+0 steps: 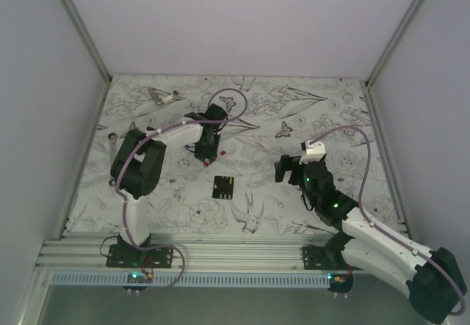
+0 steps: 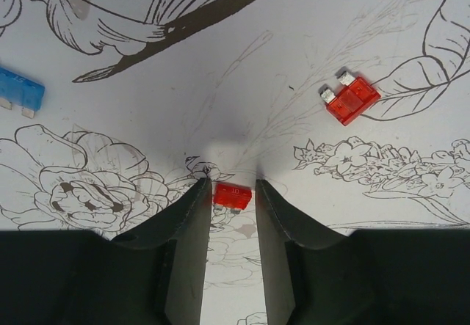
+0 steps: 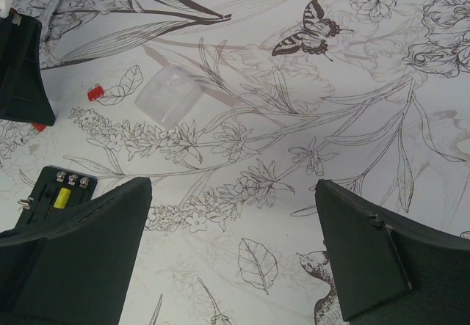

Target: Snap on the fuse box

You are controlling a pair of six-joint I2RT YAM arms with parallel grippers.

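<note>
A black fuse box [image 1: 223, 187] with a yellow fuse lies at the front centre, seen also at the lower left of the right wrist view. My left gripper is low over the table, its fingers partly apart around a small red fuse [image 2: 232, 196]; whether they touch it I cannot tell. A second red fuse [image 2: 351, 99] lies to its upper right, a blue fuse [image 2: 19, 90] to the left. My right gripper hangs wide open at the right, nothing between its fingers.
A translucent square piece [image 3: 168, 95] lies behind the fuse box. Tools [image 1: 112, 149] lie at the left edge. The table between the arms is mostly clear.
</note>
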